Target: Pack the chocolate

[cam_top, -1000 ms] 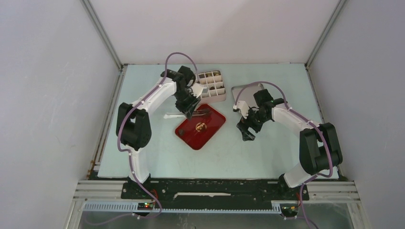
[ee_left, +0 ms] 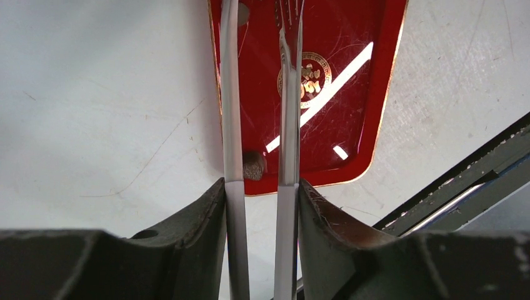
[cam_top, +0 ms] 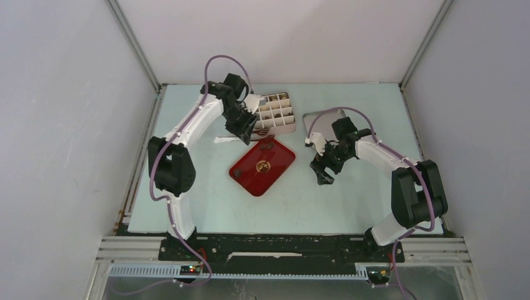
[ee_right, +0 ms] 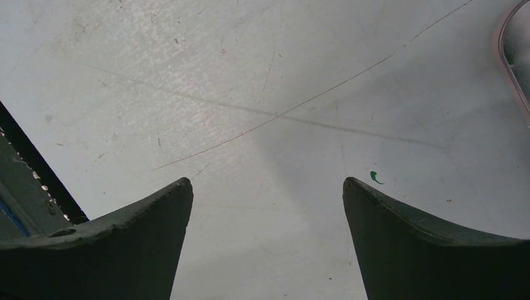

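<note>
My left gripper (cam_top: 245, 136) is shut on metal tongs (ee_left: 289, 137), whose long arms reach over the upper left part of the red tray (cam_top: 275, 167). Dark round chocolates (ee_left: 253, 165) lie in the tray, near its edges. The compartment box (cam_top: 282, 128) stands behind the tray, with dark pieces in some cells; the left arm hides part of it. Whether the tong tips hold anything is too small to tell. My right gripper (cam_top: 321, 173) stands open over bare table, nothing between its fingers.
A grey tray (cam_top: 309, 120) lies at the back right, partly under the right arm. The front and left of the table are mostly clear. Side walls and a back wall enclose the table.
The left arm has moved back from over the red tray, tongs still in it. The right arm has not moved.
</note>
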